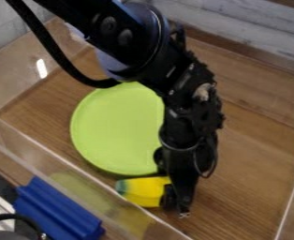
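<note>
My gripper (pixel 175 187) reaches down from the top to the near part of the wooden floor, just right of a yellow object with a teal end (pixel 146 190), like a small bottle lying on its side. The gripper is shut on the yellow object at its right end; the fingertips are partly hidden. A lime green plate (pixel 102 127) lies behind and left of the yellow object.
A clear plastic wall (pixel 37 150) runs along the front left, with blue ridged items (pixel 56 214) and a dark cable outside it. The wooden floor to the right is clear. A whitewashed plank wall stands at the back.
</note>
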